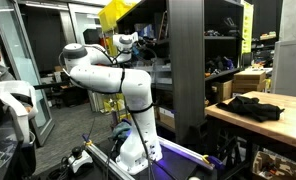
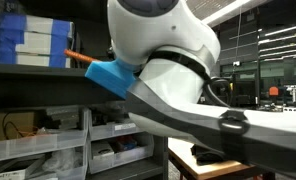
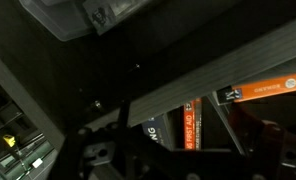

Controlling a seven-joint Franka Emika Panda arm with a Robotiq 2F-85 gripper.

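Note:
My gripper appears at the bottom of the wrist view, its dark fingers spread apart with nothing visible held between them. Beyond it, a red-orange spine or box with white lettering (image 3: 193, 125) stands beside a dark lettered one (image 3: 154, 130). Farther right lies an orange lettered item (image 3: 273, 88). A dark shelf edge (image 3: 178, 88) runs diagonally across this view, above the lettered items. From outside, the white arm (image 1: 106, 75) reaches up to the shelving; its gripper end is small and hard to make out there.
Tall dark shelving (image 1: 190, 75) stands close to the arm. A clear bin (image 3: 60, 14) shows at the wrist view's upper left. Blue-and-white boxes (image 2: 36, 40) sit on the top shelf, with plastic drawers (image 2: 121, 150) below. Black cloth (image 1: 250, 108) lies on the wooden table (image 1: 283, 128).

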